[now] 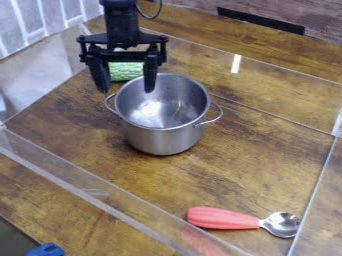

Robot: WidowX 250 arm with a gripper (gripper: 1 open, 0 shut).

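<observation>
My black gripper (124, 78) hangs open at the upper left, over the back-left rim of a steel pot (163, 129) with two wire handles. No object shows between its fingers. A green textured object (126, 71) lies behind the gripper, beyond the pot, partly hidden. A spoon with a pink handle (225, 218) and a steel bowl end lies at the front right.
The wooden table (80, 170) is enclosed by low clear walls. The surface right of the pot and at the left is clear. A blue object (46, 249) sits outside at the bottom left corner.
</observation>
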